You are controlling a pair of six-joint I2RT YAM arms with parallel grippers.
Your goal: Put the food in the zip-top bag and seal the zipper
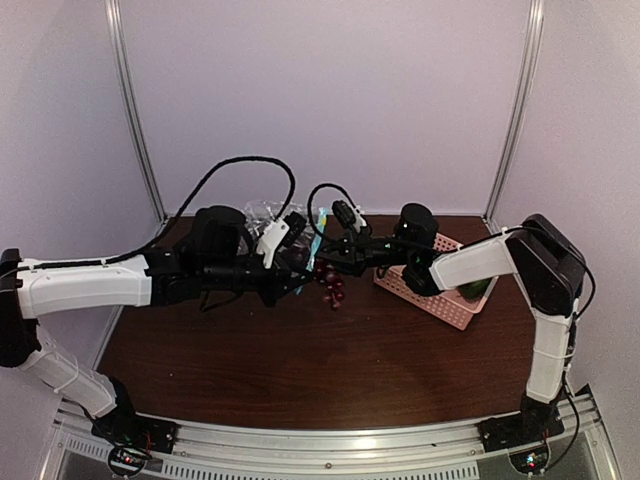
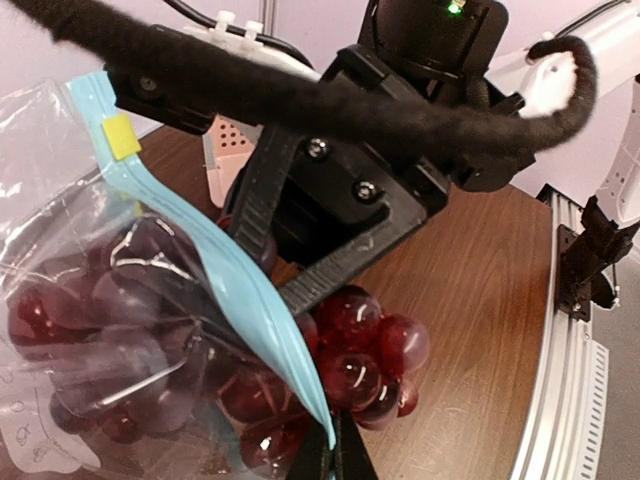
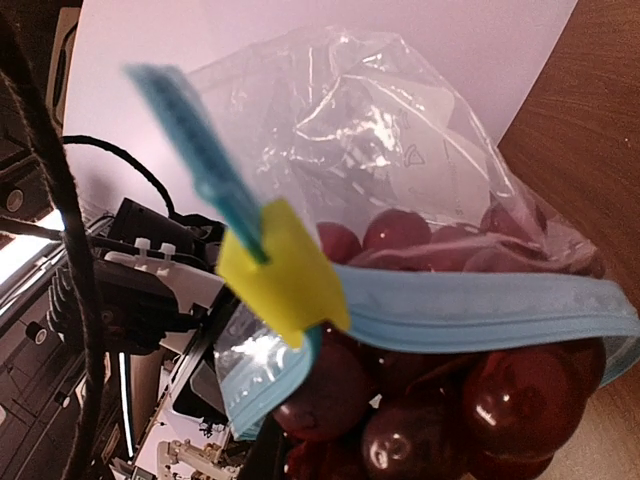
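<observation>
A clear zip bag (image 3: 400, 130) with a blue zipper (image 2: 250, 290) and yellow slider (image 2: 121, 136) stands at the table's middle. Red grapes (image 3: 520, 400) sit partly behind its plastic, with several hanging out past the zipper, as the top view (image 1: 332, 295) also shows. My left gripper is shut at the bag's zipper edge. My right gripper (image 1: 335, 255) is opposite, among the grapes beside the zipper, its tips hidden behind bag and fruit.
A pink perforated basket (image 1: 450, 310) with a green item (image 1: 475, 288) stands at the right. The front of the dark table (image 1: 330, 370) is clear.
</observation>
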